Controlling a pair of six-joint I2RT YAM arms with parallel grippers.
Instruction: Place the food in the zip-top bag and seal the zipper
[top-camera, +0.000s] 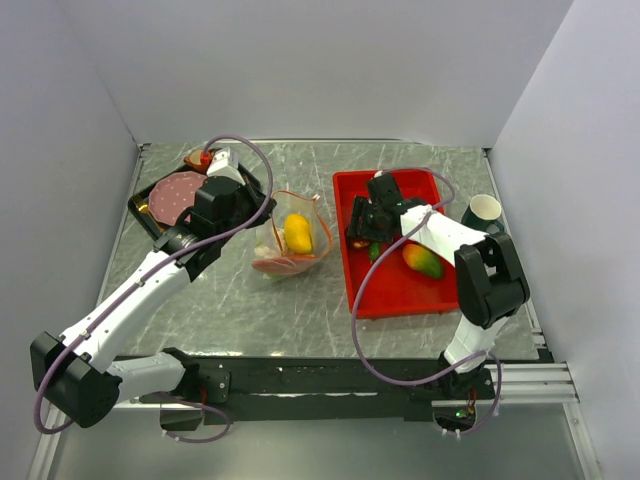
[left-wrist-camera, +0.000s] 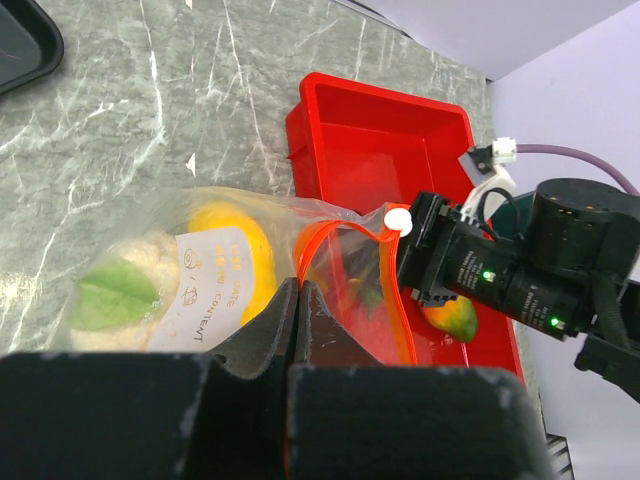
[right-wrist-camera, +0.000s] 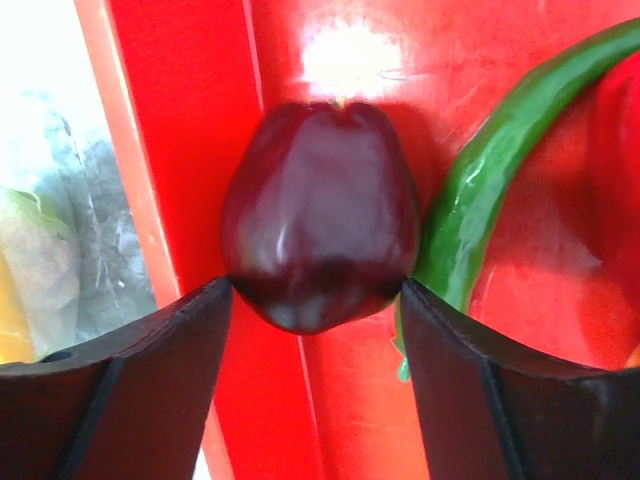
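The clear zip bag (top-camera: 291, 261) with orange zipper holds a yellow item (top-camera: 297, 233) and pale food with a leaf (left-wrist-camera: 115, 293). My left gripper (top-camera: 266, 206) is shut at the bag's opening edge; what is between its tips is unclear. In the red tray (top-camera: 405, 293), my right gripper is around a dark purple round vegetable (right-wrist-camera: 320, 200), fingers part open at its sides. A green chili (right-wrist-camera: 488, 175) lies beside it, and a mango (top-camera: 423, 260) sits nearer the tray's middle.
A black tray with a pink plate (top-camera: 175, 195) stands at the back left. A mug (top-camera: 484, 212) is right of the red tray. The counter (top-camera: 240, 320) in front of the bag is clear.
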